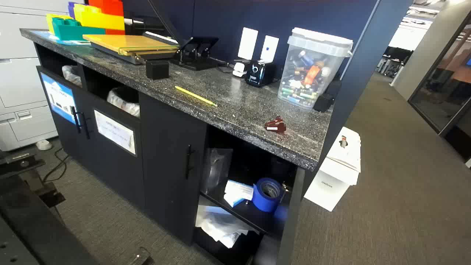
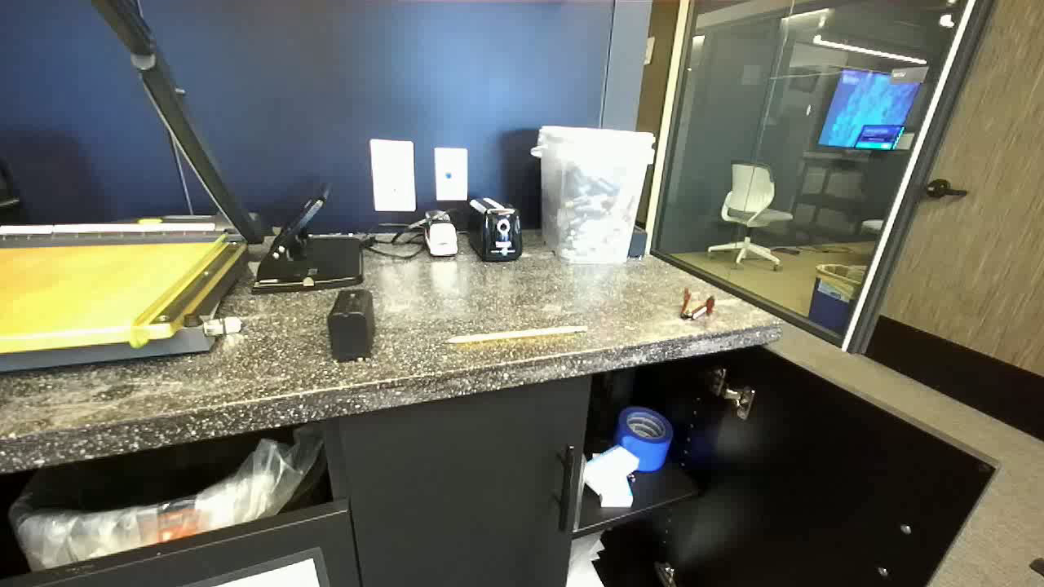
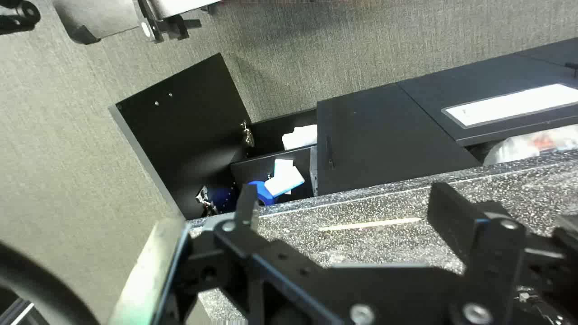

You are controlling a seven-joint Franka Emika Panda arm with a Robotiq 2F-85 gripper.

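In the wrist view my gripper stands open, its two dark fingers wide apart with nothing held between them. Beyond them, a thin yellow pencil (image 3: pixel 370 224) lies on the speckled counter; neither finger touches it. Both exterior views show the pencil (image 1: pixel 196 95) (image 2: pixel 518 336) flat near the counter's front edge. A small dark-red object (image 1: pixel 275 125) (image 2: pixel 696 306) rests near the right end of the counter. Below it the right cabinet door (image 2: pixel 832 470) hangs open. Inside, a blue tape roll (image 1: pixel 267 194) (image 2: pixel 643 437) and a white-and-blue box (image 1: pixel 238 192) sit on a shelf.
On the countertop stand a yellow paper cutter (image 2: pixel 108 284), a small black block (image 2: pixel 351 324), a black sharpener (image 2: pixel 496 230) and a clear bucket of batteries (image 1: pixel 309 66). A white box (image 1: pixel 329 176) stands on the floor at right. Bare counter surrounds the pencil.
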